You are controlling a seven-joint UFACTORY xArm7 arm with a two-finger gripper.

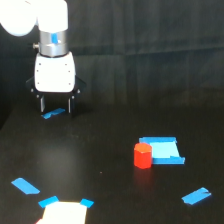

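Note:
A small red block [143, 155] stands at the left front part of a pale square [163, 150] edged with blue tape; whether it rests on the square or just beside it, I cannot tell. Well apart from it, at the far left, my gripper [56, 107] hangs low over the dark table. Its two dark fingers [42, 103] are spread, and no object shows between them.
Blue tape strips lie on the table: one [53, 114] below the gripper, one [25, 186] at the left, one [196, 196] at the right front. A white object [64, 213] is cut off at the bottom edge. The middle is clear.

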